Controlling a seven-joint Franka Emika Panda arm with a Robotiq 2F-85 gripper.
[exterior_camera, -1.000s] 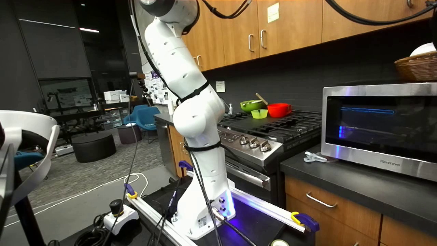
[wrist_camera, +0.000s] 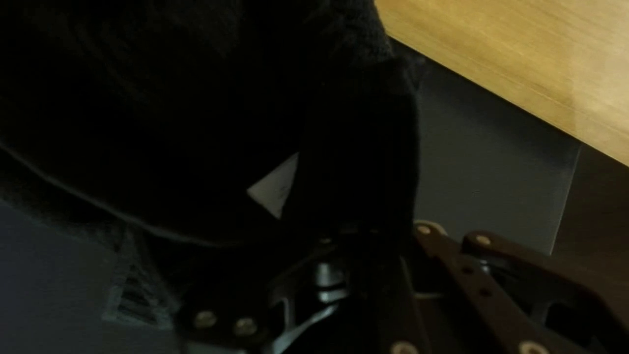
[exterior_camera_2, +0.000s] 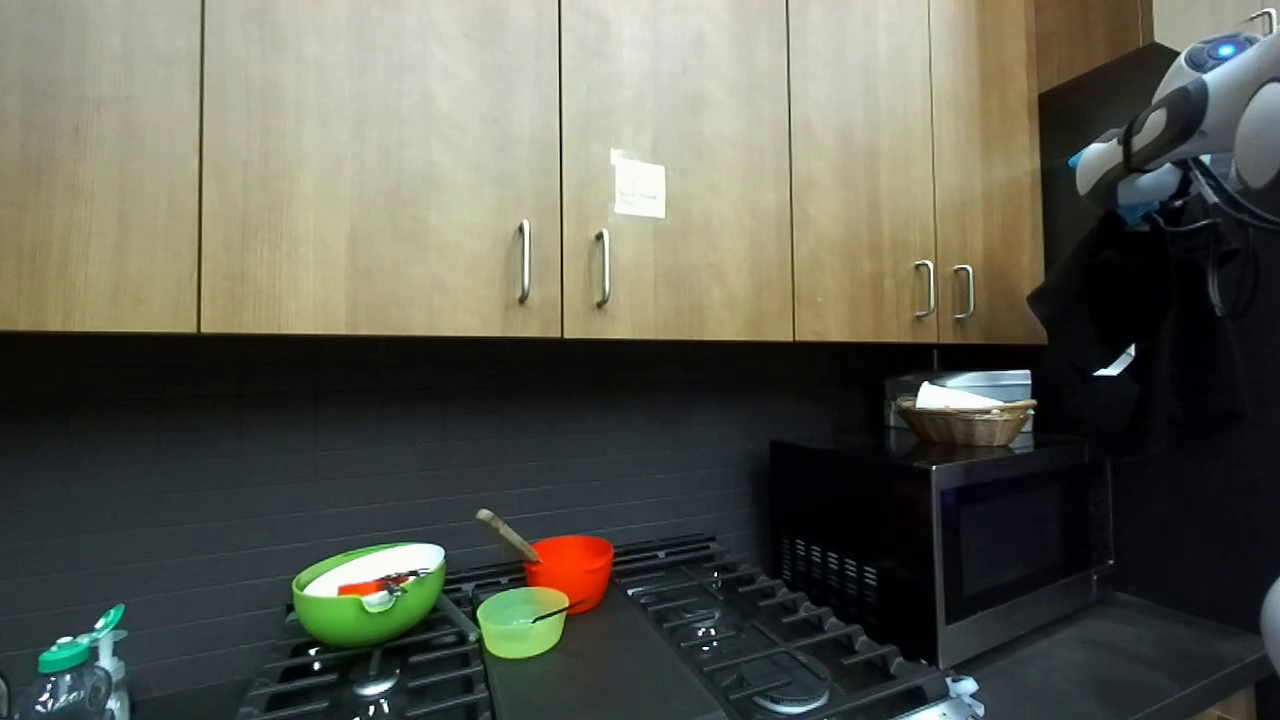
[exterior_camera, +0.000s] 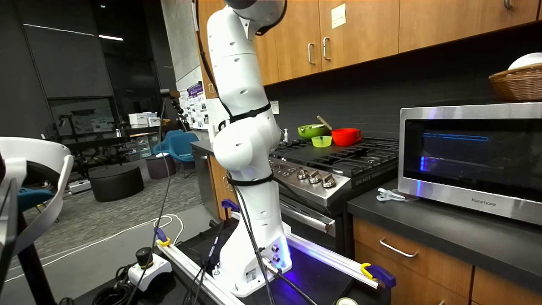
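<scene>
A large black cloth (exterior_camera_2: pixel 1110 318) with a small white tag hangs in dark folds at the right of the second exterior view. My gripper (exterior_camera_2: pixel 1140 218) is above it, high up beside the end of the wall cabinets. In the wrist view, the same black cloth (wrist_camera: pixel 194 112) fills the upper left and reaches down between the fingers of my gripper, which is shut on it. The fingertips themselves are mostly lost in dark fabric. Exterior view 1 has only the lower arm, with the gripper out of frame.
Wooden cabinets (exterior_camera_2: pixel 678 276) line the wall beside the cloth. Below stands a microwave (exterior_camera_2: pixel 1020 540) with a wicker basket (exterior_camera_2: pixel 966 426) on top. A green bowl (exterior_camera_2: pixel 360 618), a red pot (exterior_camera_2: pixel 572 570) and a small light-green bowl (exterior_camera_2: pixel 522 624) are on the stove.
In exterior view 1 the upper arm has swung from a leftward lean to nearly upright, rising and shifting right.
</scene>
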